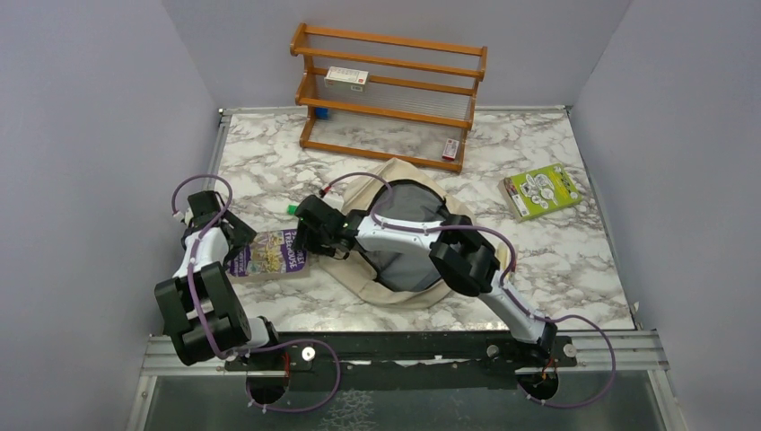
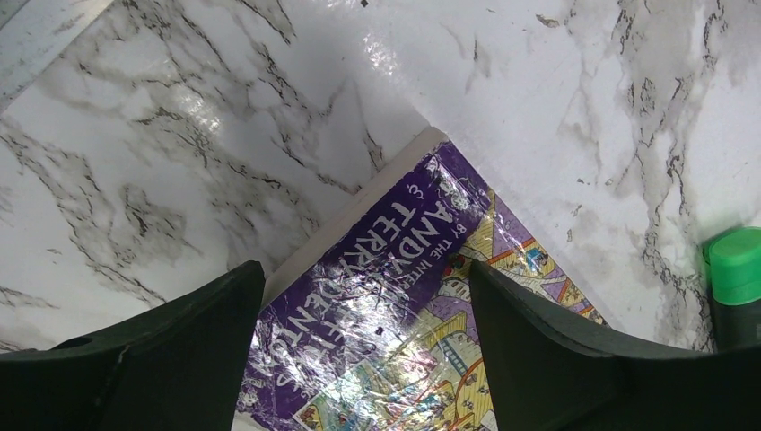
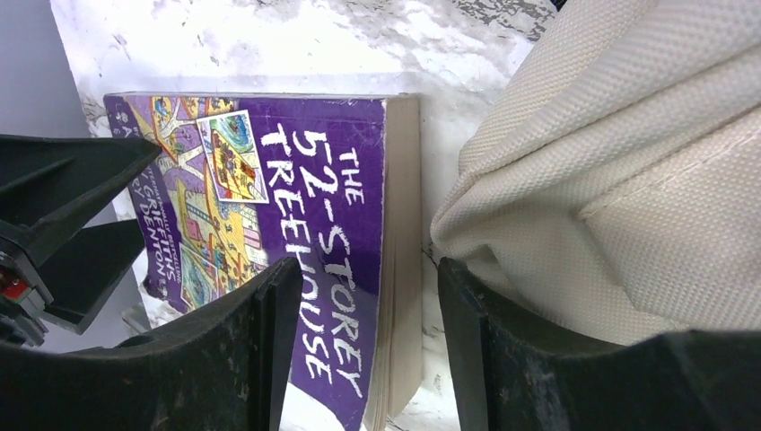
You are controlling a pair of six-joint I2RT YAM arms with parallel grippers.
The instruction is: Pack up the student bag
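Observation:
A purple book [image 1: 267, 254] with a yellow patterned cover lies flat at the front left of the table, left of the bag. The beige bag [image 1: 395, 301] with a grey lining lies with its mouth facing up. At the book's left end is my left gripper, its fingers [image 2: 529, 323] part open, with the book [image 2: 386, 296] below and between them in view. My right gripper stands open at the book's right end, fingers on either side of its pale page edge [image 3: 404, 233]. Whether either gripper touches the book I cannot tell.
A green-capped bottle or marker [image 2: 736, 269] lies behind the book. At the back stands a wooden rack [image 1: 390, 108] holding a white box [image 1: 346, 78] and a small box [image 1: 450, 148]. A green box [image 1: 542, 191] lies at the right, with clear table around it.

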